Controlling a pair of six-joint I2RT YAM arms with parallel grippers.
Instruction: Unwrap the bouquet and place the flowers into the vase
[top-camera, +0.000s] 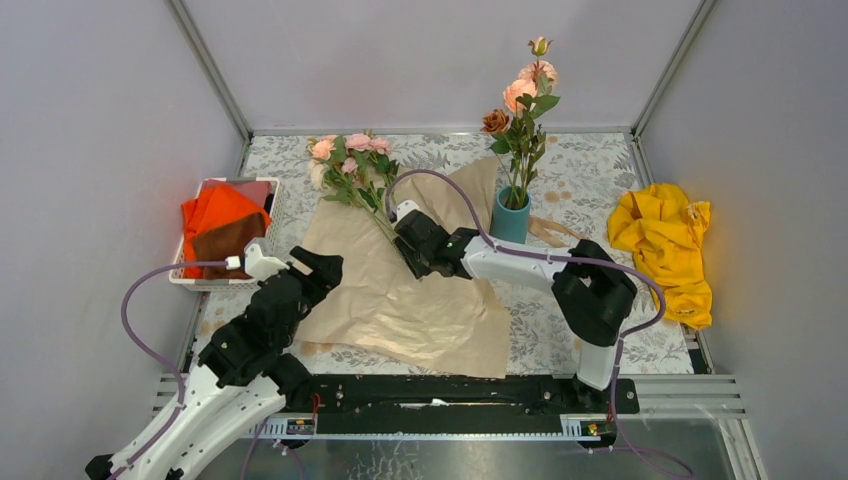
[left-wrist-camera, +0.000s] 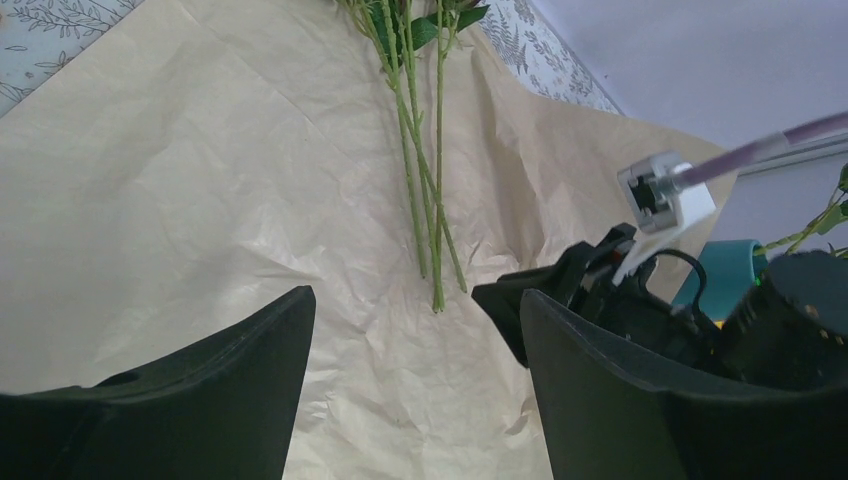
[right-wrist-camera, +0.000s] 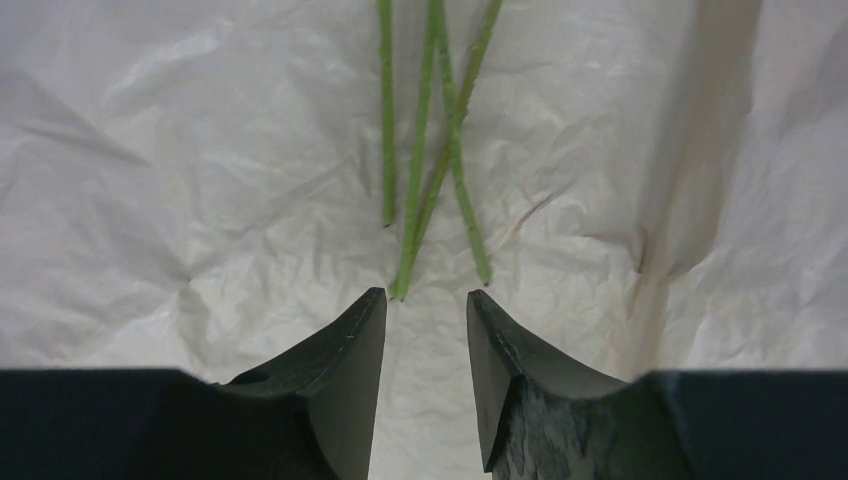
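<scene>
A bunch of pink and cream flowers lies on brown paper, stems pointing to the front. The teal vase at the back right holds several tall roses. My right gripper is over the stem ends; in the right wrist view its fingertips are part open, just short of the stems, nothing between them. My left gripper hangs open over the paper's left side, apart from the stems.
A white basket with orange and brown cloths stands at the left. A yellow cloth lies at the right. A tan strap lies by the vase. The paper's front part is clear.
</scene>
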